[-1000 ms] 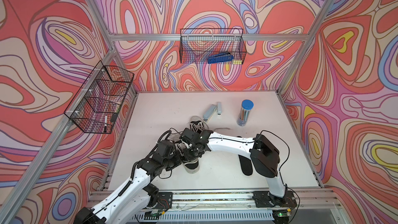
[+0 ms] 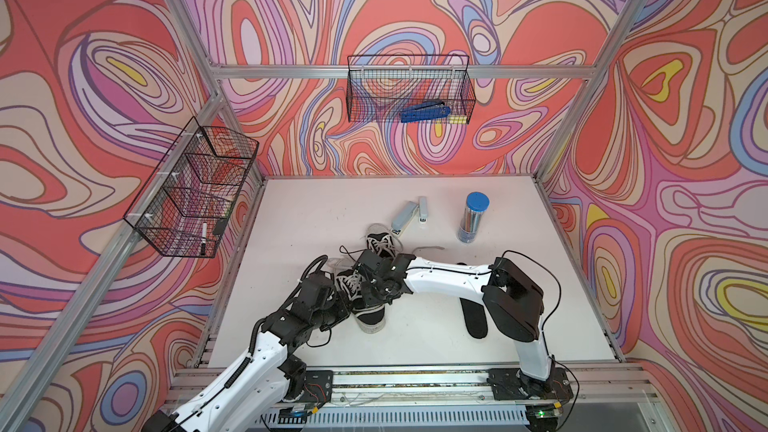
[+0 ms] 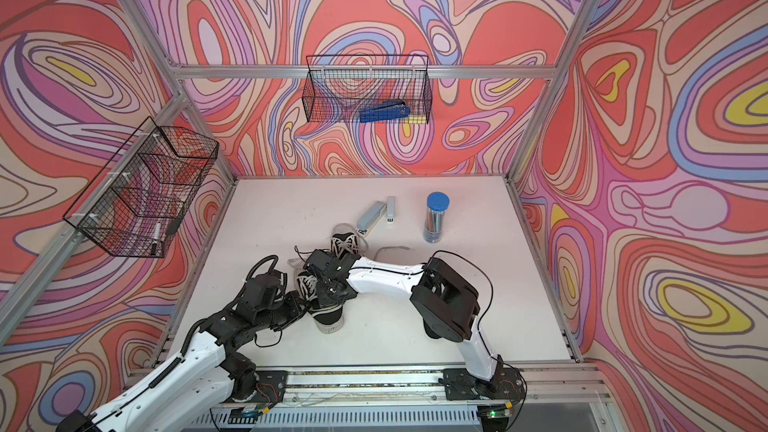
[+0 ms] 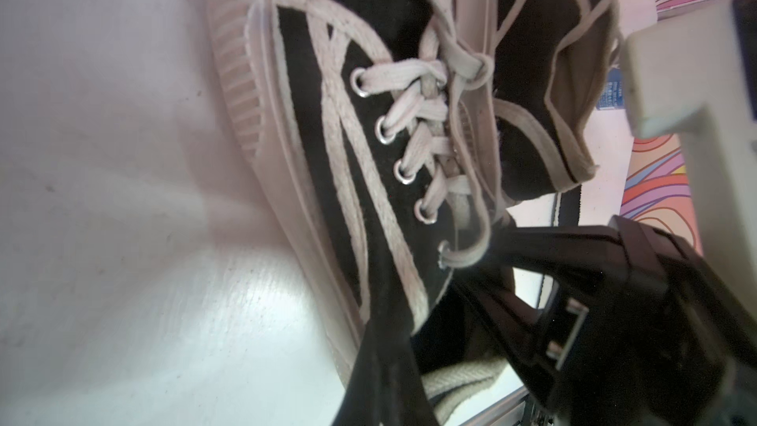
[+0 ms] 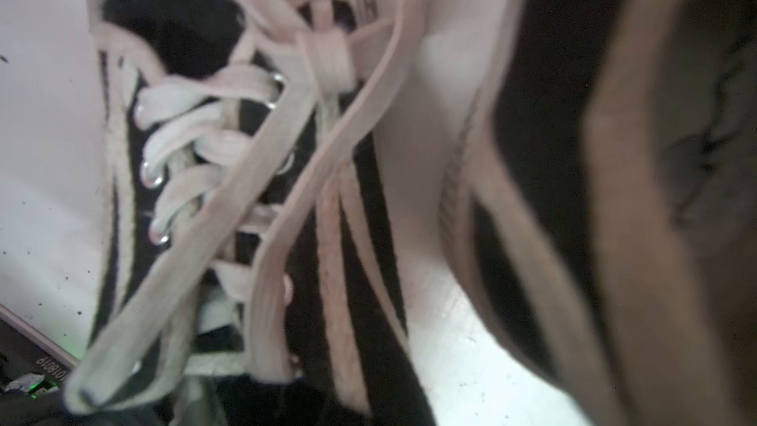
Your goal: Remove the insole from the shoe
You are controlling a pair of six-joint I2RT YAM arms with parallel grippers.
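Observation:
A black shoe with pale laces point(image 4: 410, 118) lies on the table, its heel point(image 2: 370, 318) nearest the front edge. At the bottom of the left wrist view, my left gripper is shut at the shoe's side near the opening. My right gripper reaches in from the right at the shoe's opening, its fingers meeting near the last eyelet; it looks shut. In the right wrist view, laces point(image 5: 213, 189) hide its tips. No insole shows between either pair of fingers; the shoe's inside is mostly hidden.
A second black shoe point(image 2: 381, 241) lies close beside and behind the first. To the right, a black insole point(image 2: 474, 316) rests on the table, partly under the right arm. Farther back are a blue-lidded jar point(image 2: 472, 216) and two grey-blue objects point(image 2: 405, 217).
Both grippers have shifted only slightly at the shoe; the right one sits a little lower and to the right. The shoe and the insole on the table look unmoved.

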